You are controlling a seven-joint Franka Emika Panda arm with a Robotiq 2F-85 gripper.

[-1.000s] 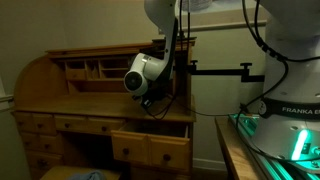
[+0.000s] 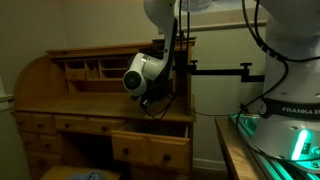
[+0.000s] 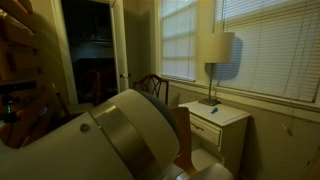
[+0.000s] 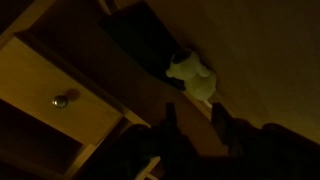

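A small pale toy-like object point(image 4: 192, 75) lies at the edge of a dark flat thing point(image 4: 145, 42) in the dim wrist view. My gripper has its two dark fingers apart, with a gap between them, and the pale object lies beyond the fingertips. In exterior view 1 the white arm point(image 2: 147, 75) reaches over the desk, above a pulled-out drawer point(image 2: 152, 143). The gripper is dark there and hard to make out against the wood. Exterior view 2 shows mostly the arm's white link, with the gripper hidden.
The wooden desk point(image 2: 85, 103) has cubbyholes at its back and closed drawers at left. A drawer front with a round knob point(image 4: 60, 101) borders the left of the wrist view. Cables hang near the arm. A lamp point(image 3: 214, 55) stands on a white cabinet point(image 3: 222, 124).
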